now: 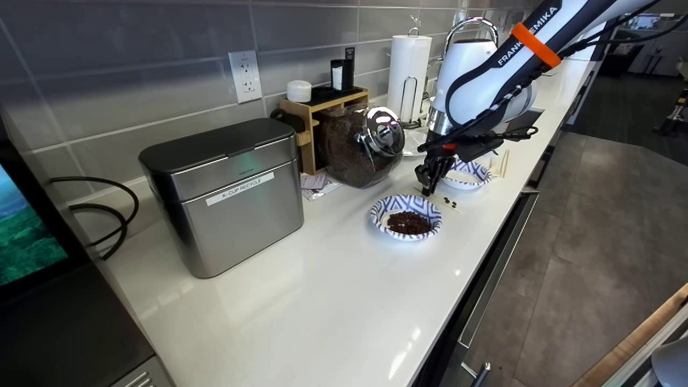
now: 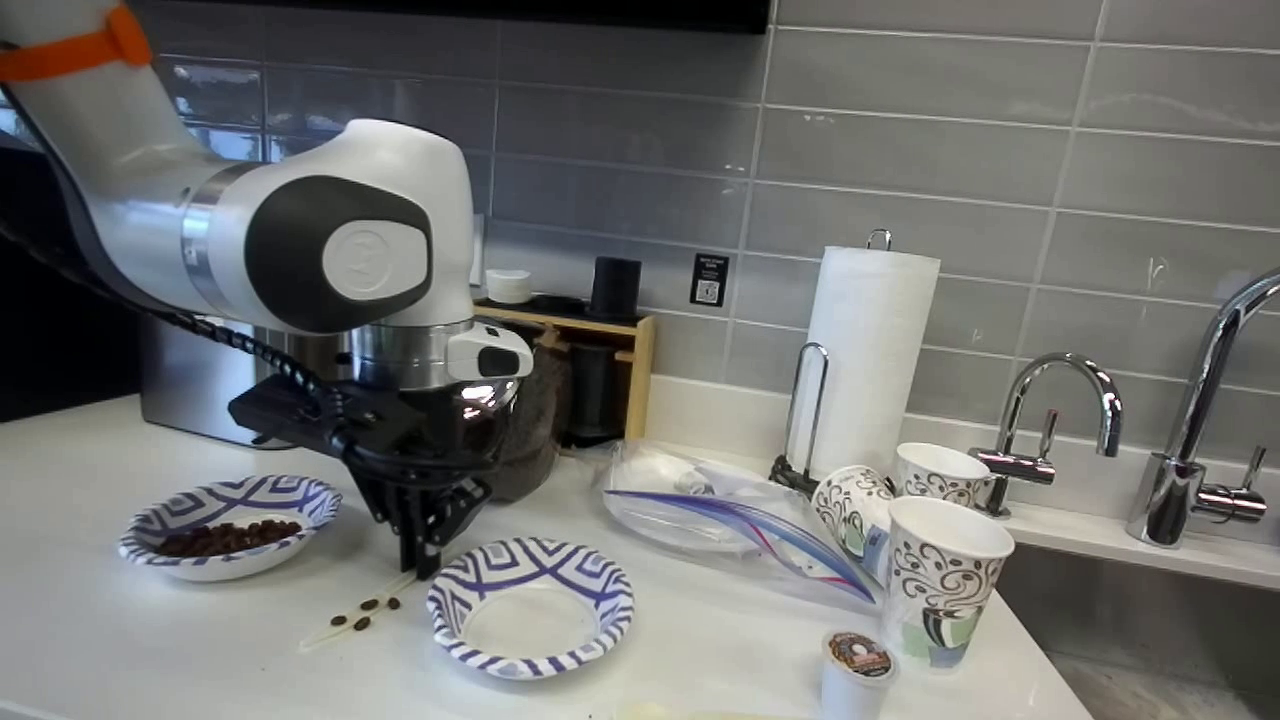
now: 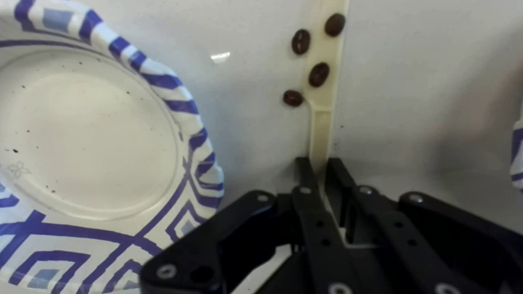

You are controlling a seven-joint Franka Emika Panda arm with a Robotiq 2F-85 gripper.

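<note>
Between the two bowls, my gripper is shut on the handle of a pale, thin stirrer-like utensil (image 3: 321, 130). The utensil lies on the white counter, its wider end pointing away from my fingers (image 3: 337, 179). Two coffee beans (image 3: 319, 74) sit on that wider end, and two more (image 3: 293, 98) lie right beside it. To one side is an empty-looking bowl (image 2: 530, 662) with a blue pattern and a few specks inside. On the other side a matching bowl (image 1: 406, 236) holds a heap of dark coffee beans (image 1: 409, 223).
A clear zip bag (image 2: 720, 498), paper cups (image 2: 948, 576) and a coffee pod (image 2: 857, 672) stand past the empty bowl. Behind the arm are a glass jar (image 1: 355, 155) and a wooden shelf (image 2: 642, 378). Open counter spreads in front of the steel bin (image 1: 248, 213).
</note>
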